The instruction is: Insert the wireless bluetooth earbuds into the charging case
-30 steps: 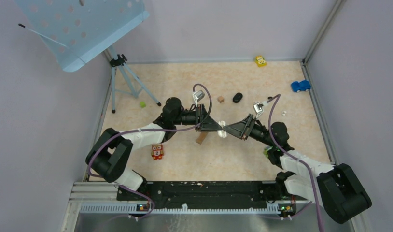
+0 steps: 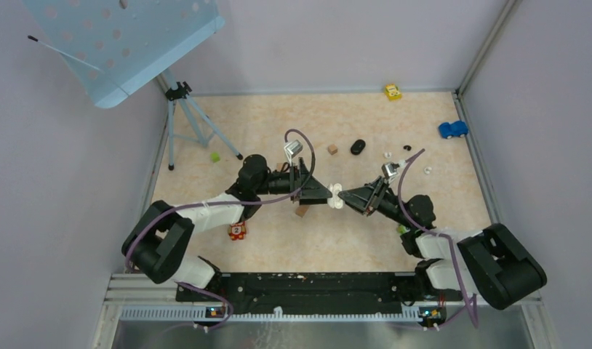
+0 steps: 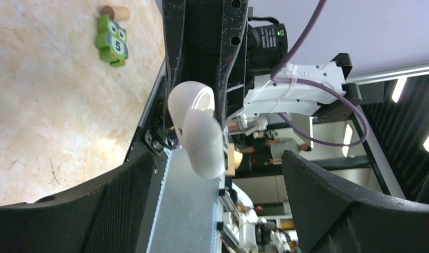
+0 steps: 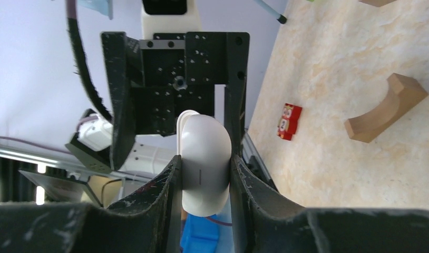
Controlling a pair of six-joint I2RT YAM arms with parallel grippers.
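A white charging case (image 4: 206,150) is pinched between the fingertips of my right gripper (image 2: 342,196). Its lid stands open in the left wrist view, where the case (image 3: 199,129) shows a rounded hollow half. Facing it from the left, my left gripper is wide open, its two fingers (image 3: 104,213) apart on either side of the case and touching nothing that I can see. On the table to the right lie two small white pieces, likely earbuds: one (image 2: 388,154) behind the right wrist, another (image 2: 428,170) further right. Whether any earbud sits inside the case is unclear.
Below the grippers lies a brown wooden arch block (image 4: 386,110). A red number toy (image 2: 237,230) is at the front left and a green owl toy (image 3: 112,41) under the right arm. A black oval object (image 2: 358,147) and small wooden cube (image 2: 332,149) sit behind.
Both arms have shifted slightly, the right elbow moving left and back. The left gripper's fingers look further apart around the case. A small white piece behind the right wrist has come into sight.
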